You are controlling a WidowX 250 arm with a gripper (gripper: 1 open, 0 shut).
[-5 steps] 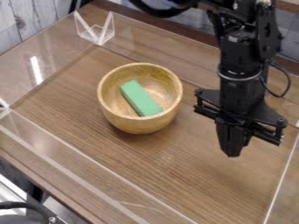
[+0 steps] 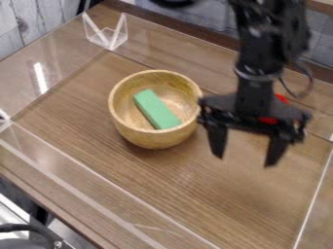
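Observation:
My gripper [image 2: 254, 131] hangs at centre right of the camera view, open, its dark fingers pointing down over the table and blurred in outline. A round yellow bowl [image 2: 185, 89] sits left of it, holding a green block [image 2: 155, 109]. A small red object [image 2: 277, 98] lies behind the gripper, partly hidden by it.
The wooden table [image 2: 92, 175] is clear at the front and left. A clear plastic V-shaped holder [image 2: 107, 32] stands at the back left. The table's edge shows along the top left.
The gripper and arm have moved slightly, the fingers now looking more spread and blurred. The bowl and green block have not moved.

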